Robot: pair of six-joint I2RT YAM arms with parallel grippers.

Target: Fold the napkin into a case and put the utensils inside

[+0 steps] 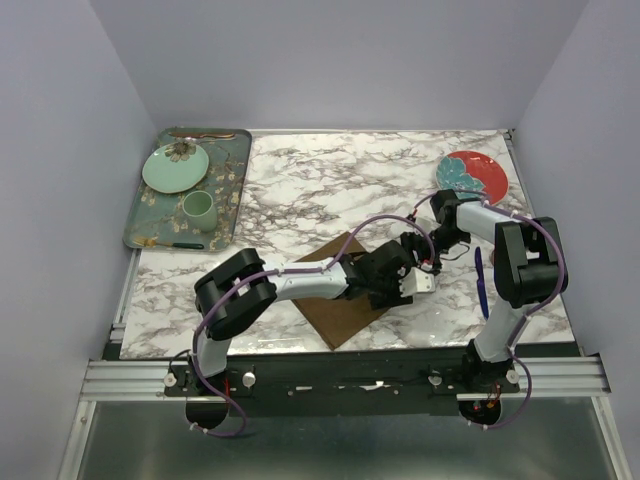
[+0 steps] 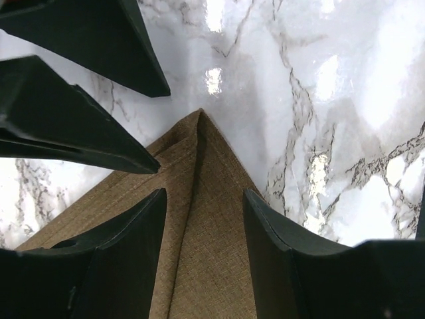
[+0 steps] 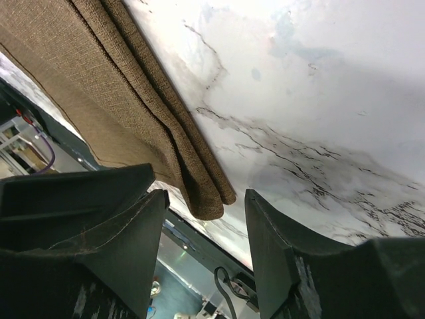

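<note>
The brown napkin (image 1: pixel 335 325) lies on the marble table, its right part under my arms. In the left wrist view a folded corner of the napkin (image 2: pixel 212 252) lies below my left gripper, whose fingers stand apart over it. In the right wrist view my right gripper is open above the folded end of the napkin (image 3: pixel 153 100), a bent tip of cloth showing between its fingertips. The other gripper's black fingers reach into both wrist views. A dark blue long object (image 1: pixel 480 285) lies at the right; whether it is a utensil is unclear.
A green tray (image 1: pixel 225 210) with a plate (image 1: pixel 175 170), a cup (image 1: pixel 200 210) and utensils stands at the back left. A red and blue plate (image 1: pixel 480 170) sits at the back right. The table's back middle is clear.
</note>
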